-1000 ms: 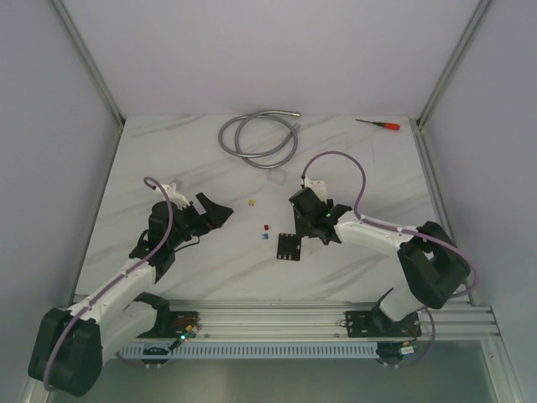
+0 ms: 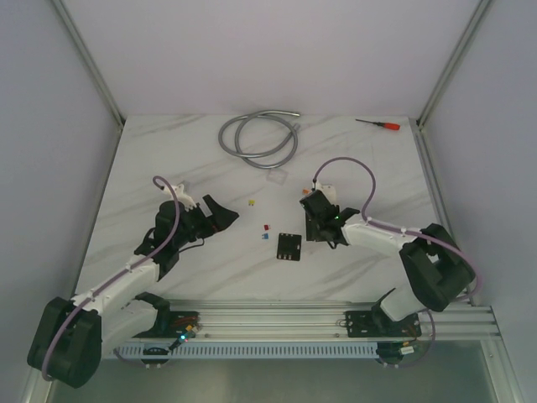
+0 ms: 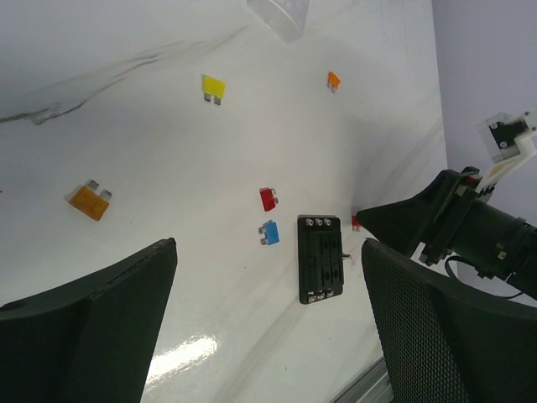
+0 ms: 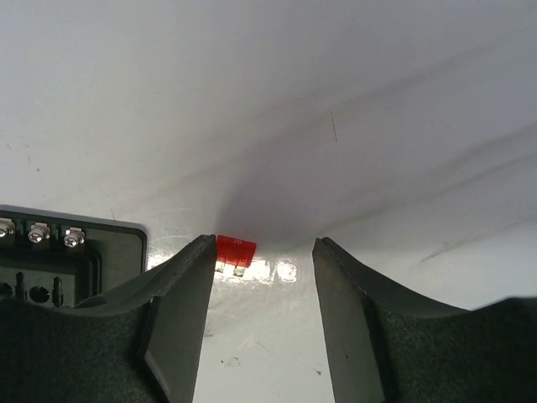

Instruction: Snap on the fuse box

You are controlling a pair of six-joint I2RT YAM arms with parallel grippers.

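Observation:
The black fuse box [image 2: 289, 247] lies on the white table, also in the left wrist view [image 3: 320, 262] and at the lower left of the right wrist view [image 4: 109, 259]. My right gripper is part open above the table beside the box, a small red fuse [image 4: 236, 249] at its left fingertip. My left gripper [image 2: 220, 208] is open, left of the box, with nothing between its fingers.
Loose blue [image 3: 270, 232], red [image 3: 268, 198], yellow [image 3: 213, 88] and orange [image 3: 89, 203] fuses lie around. A grey hose [image 2: 260, 155] and a screwdriver [image 2: 386, 125] lie at the back.
My right gripper has shifted to the right in the top view. My left gripper has moved slightly right.

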